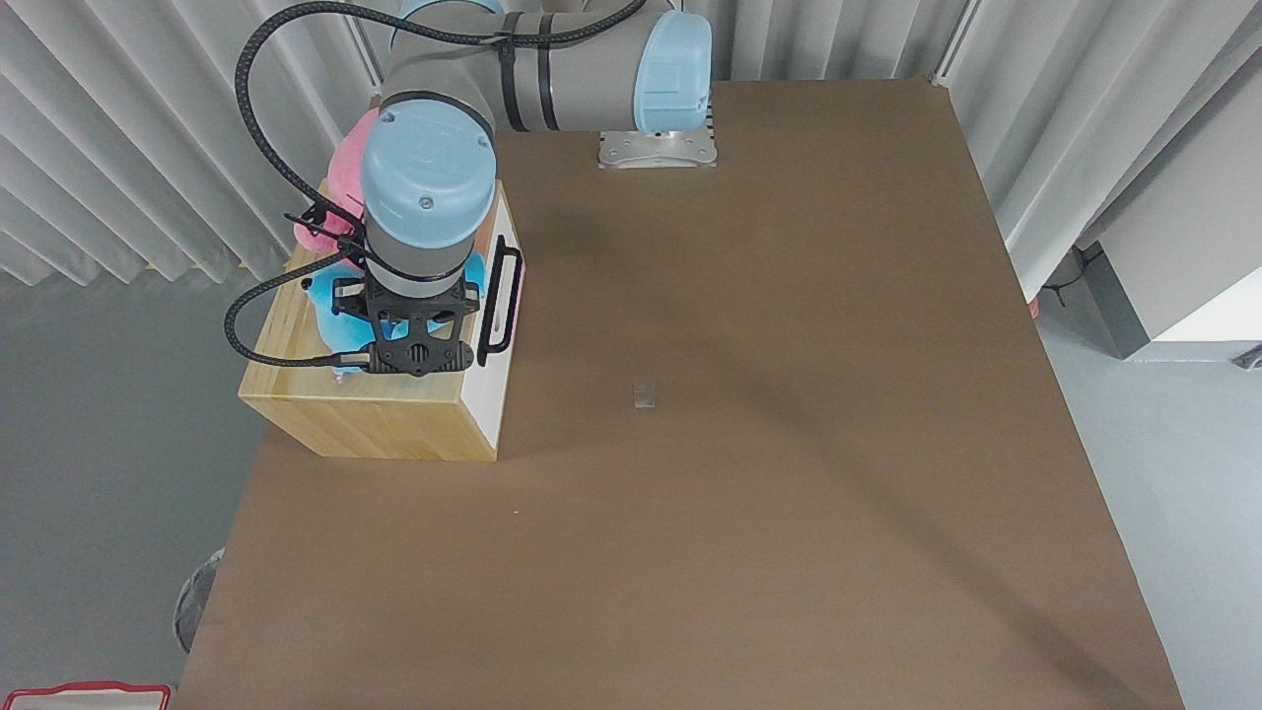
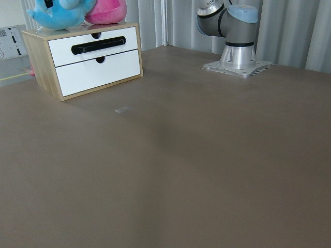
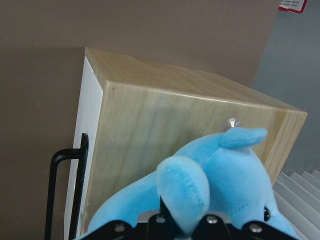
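Note:
A blue plush toy (image 3: 233, 185) with a dark eye sits at the black gripper, which shows at the bottom of the wrist view over the wooden drawer box (image 3: 145, 75). One soft limb rises between the gripper's parts; whether the fingers are closed on it I cannot tell. In the front view the gripper (image 1: 402, 343) is over the box top, the blue toy (image 1: 333, 314) beneath it, and a pink plush (image 1: 349, 172) is behind, mostly hidden by the arm. The left view shows both toys on the white-fronted box (image 2: 95, 74).
The brown table (image 1: 828, 450) is empty to the right and front of the box, apart from a small clear patch (image 1: 644, 395). Grey curtains line the back. The table's left edge lies close beside the box.

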